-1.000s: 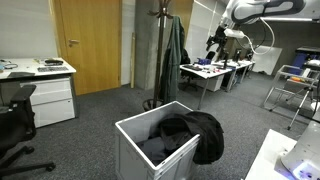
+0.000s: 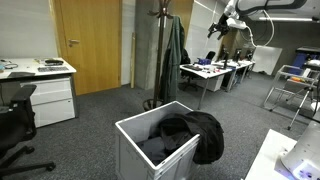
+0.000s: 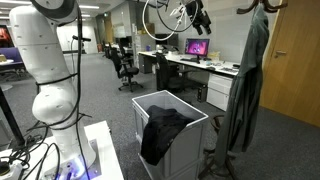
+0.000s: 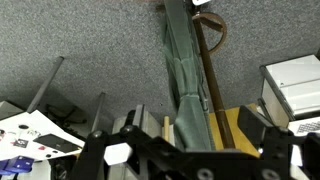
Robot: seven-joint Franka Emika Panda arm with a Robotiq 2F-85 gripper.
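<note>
My gripper is raised high at the end of the long arm, with nothing seen hanging from it. In the wrist view its dark fingers stand wide apart, so it is open. A green coat hangs on the coat rack, to the right of the raised arm in exterior view 2. In the wrist view the coat runs down between the fingers' outlines, but the exterior views show it apart from the gripper. A grey bin stands on the floor with a dark cloth draped over its rim.
The coat rack's pole rises behind the bin. Desks with monitors stand at the back, and a white cabinet and office chair at the left. Open carpet lies left of the bin.
The bin, cloth and coat look unmoved.
</note>
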